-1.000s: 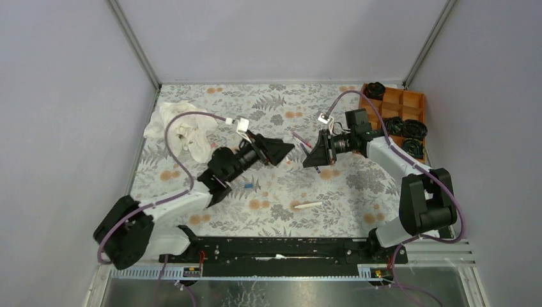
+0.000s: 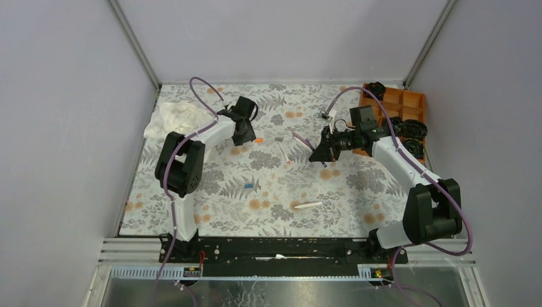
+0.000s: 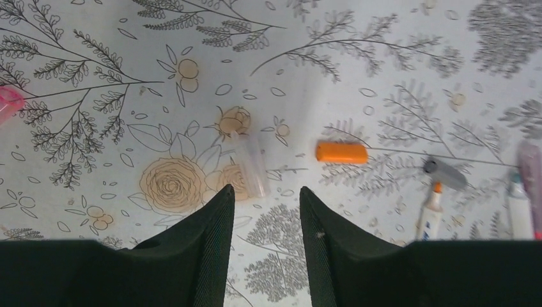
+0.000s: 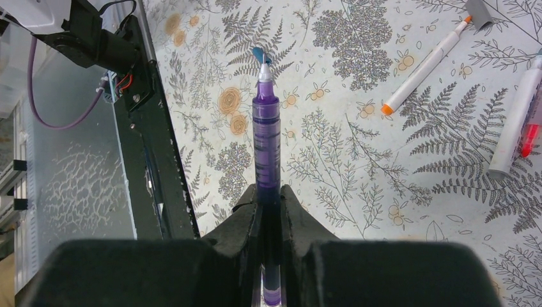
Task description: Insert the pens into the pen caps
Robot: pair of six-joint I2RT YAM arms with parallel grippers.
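Observation:
In the right wrist view my right gripper is shut on a purple pen [image 4: 266, 137], whose bare tip points away from the fingers. Over the left part of the table, my left gripper stands open, its fingers apart with nothing between them. Just beyond its fingertips shows a pale translucent cap [image 3: 250, 165]. To the right lie an orange cap [image 3: 342, 153], a grey cap [image 3: 445, 174] and an orange-tipped white pen [image 3: 430, 217]; a pink cap [image 3: 9, 102] is cut off at the left edge. A blue cap [image 2: 248, 186] lies mid-table.
A white pen [image 2: 308, 204] lies near the front. White cloth [image 2: 169, 121] covers the back left, and a wooden tray [image 2: 414, 100] with dark coils stands back right. The front left of the table is clear.
My left arm has swung left and back from near mid-table, away from the right gripper. The right gripper, still with the purple pen, has shifted slightly to the right.

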